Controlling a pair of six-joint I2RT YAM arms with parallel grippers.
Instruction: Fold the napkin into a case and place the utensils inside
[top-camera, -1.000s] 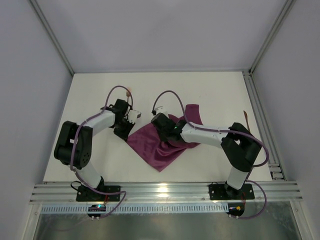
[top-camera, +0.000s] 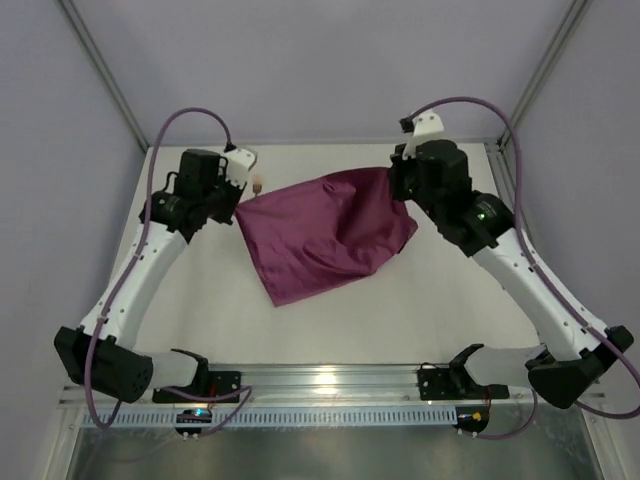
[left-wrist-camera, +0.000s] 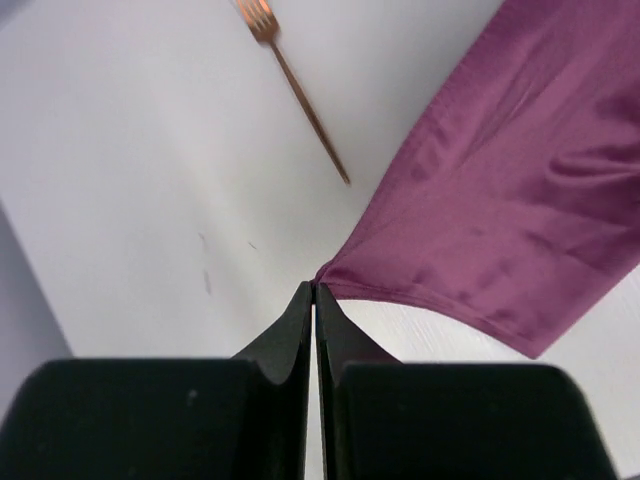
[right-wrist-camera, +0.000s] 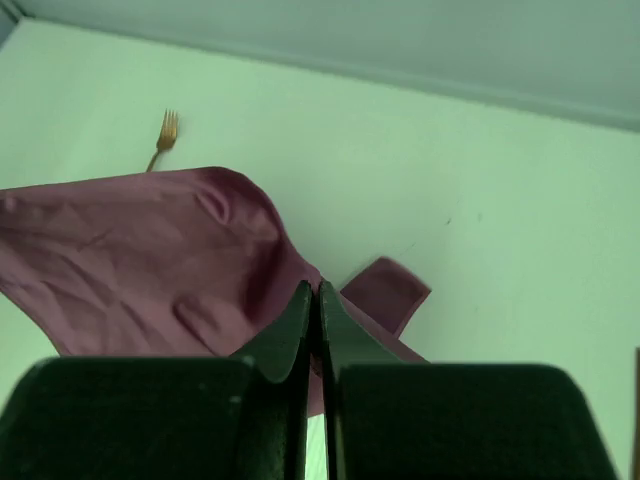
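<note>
The maroon napkin (top-camera: 308, 235) is stretched between both grippers, partly lifted. My left gripper is shut on its corner at the napkin's upper left. My right gripper is shut on another part of it, at the upper right in the top view. A folded-looking corner (right-wrist-camera: 385, 290) shows beyond the right fingertips. A copper fork (left-wrist-camera: 300, 95) lies on the white board behind the napkin, its handle largely hidden by the cloth in the top view.
The white board (top-camera: 330, 340) is clear along its front and back. Its back edge borders a grey wall. A thin wooden item (right-wrist-camera: 636, 410) shows at the right edge of the right wrist view.
Both arms have risen and moved apart toward the back, the right one farther to the right, drawing the napkin wider and shifting it backward.
</note>
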